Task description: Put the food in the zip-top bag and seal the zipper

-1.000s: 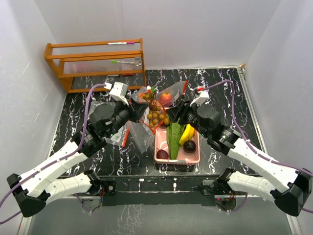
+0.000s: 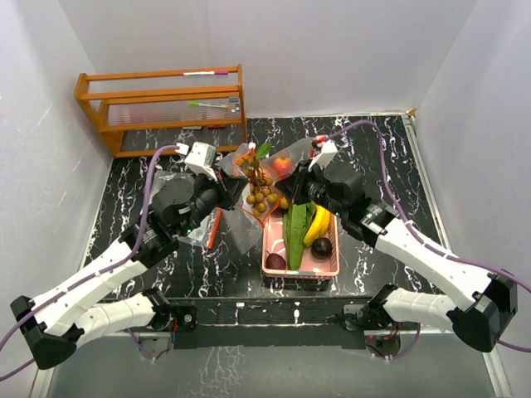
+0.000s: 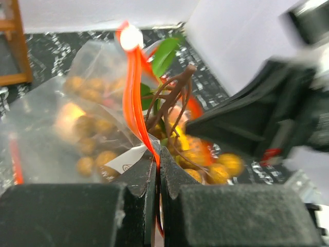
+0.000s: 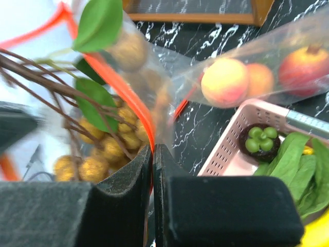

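A clear bag with orange zipper edges holds a leafy bunch of longans (image 2: 259, 195), seen close in the left wrist view, with stems (image 3: 170, 98) poking from its mouth. My left gripper (image 2: 231, 191) is shut on the bag's rim (image 3: 134, 103). My right gripper (image 2: 292, 191) is shut on the rim's other side (image 4: 131, 98). A second bag holds peaches (image 4: 223, 80) and a red fruit (image 4: 303, 69). The pink basket (image 2: 270, 245) holds long green vegetables (image 2: 297, 236), bananas (image 2: 318, 225), a mangosteen (image 2: 321, 247) and a dark red round item (image 2: 275, 260).
A wooden rack (image 2: 158, 72) with markers stands at the back left. Flat empty bags (image 2: 195, 232) lie left of the bag. The marble counter (image 2: 382, 265) is clear at the right, with walls around it.
My right gripper has moved slightly left and toward the back, onto the bag's rim. The left arm has barely moved.
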